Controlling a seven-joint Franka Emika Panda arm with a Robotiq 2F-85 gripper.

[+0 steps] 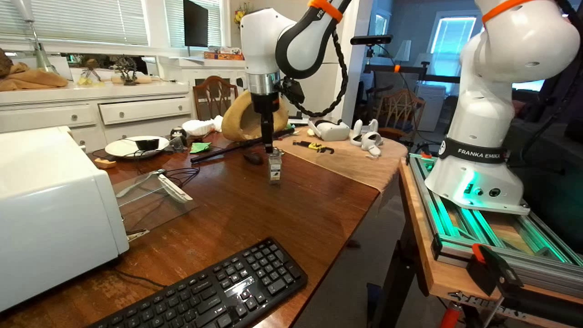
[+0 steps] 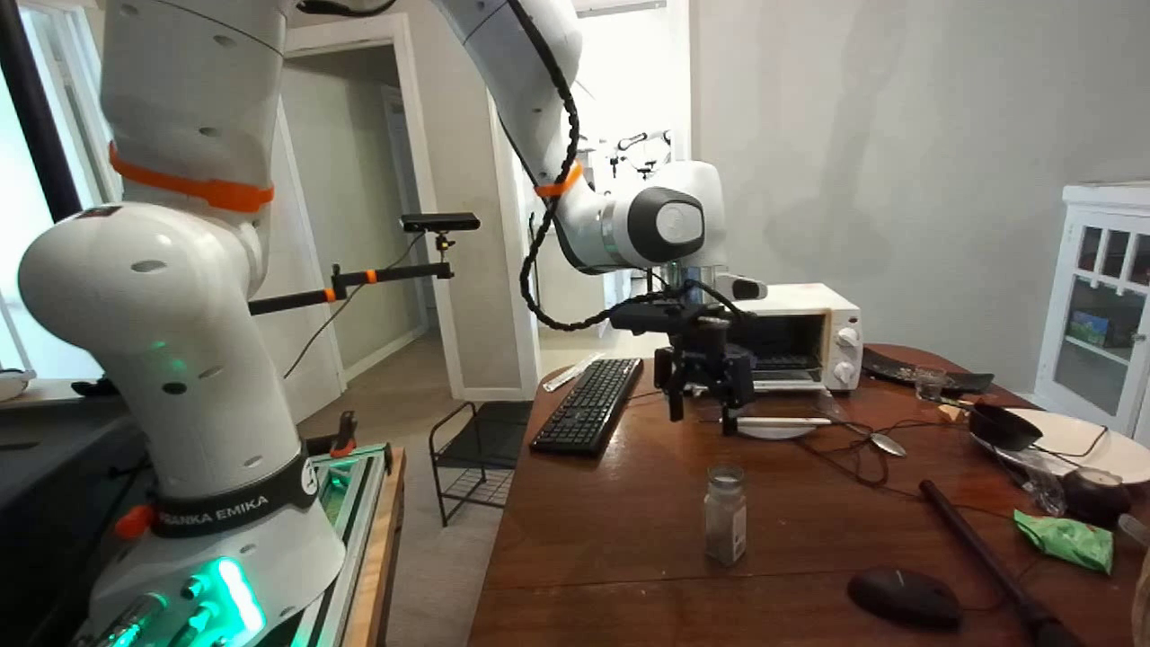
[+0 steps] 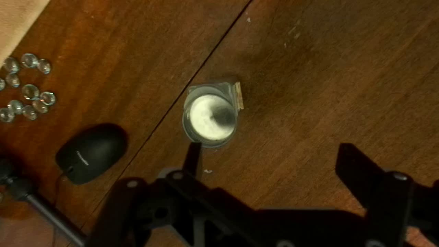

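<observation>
A small clear glass jar (image 2: 725, 519) with white contents stands upright and lidless on the brown table. Looking down in the wrist view, I see the jar's round mouth (image 3: 210, 119) above and to the left of the space between my fingers. My gripper is open, its fingers wide apart and nothing between them. In exterior view 2 the gripper (image 2: 703, 415) hangs higher than the jar, clear of it. From exterior view 1 the gripper (image 1: 268, 148) lines up just over the jar (image 1: 274, 168).
A black mouse (image 3: 92, 152), a dark rod (image 2: 986, 555) and several glass beads (image 3: 31, 91) lie near the jar. A white toaster oven (image 1: 57, 207), a keyboard (image 1: 218, 289) and a white plate (image 2: 1078, 442) are farther off. Bare tabletop lies between jar and keyboard.
</observation>
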